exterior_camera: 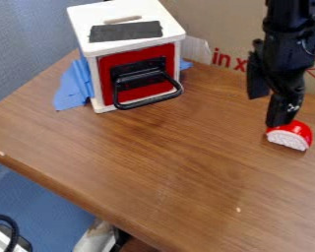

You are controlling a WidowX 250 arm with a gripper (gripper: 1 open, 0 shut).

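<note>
My black gripper point(283, 110) hangs at the right, pointing down over a red object with a white ridged band point(290, 135), its lower end at or just above that object's top; whether it touches, and how far the fingers stand apart, I cannot tell. A white toy oven point(126, 27) with a red front, black handle and dark patch on top stands at the back left.
A blue cloth point(71, 88) lies beside the oven's left side. A cardboard panel point(223, 30) rises behind. The wooden table's point(134, 172) middle and front are clear; its left edge drops to blue flooring.
</note>
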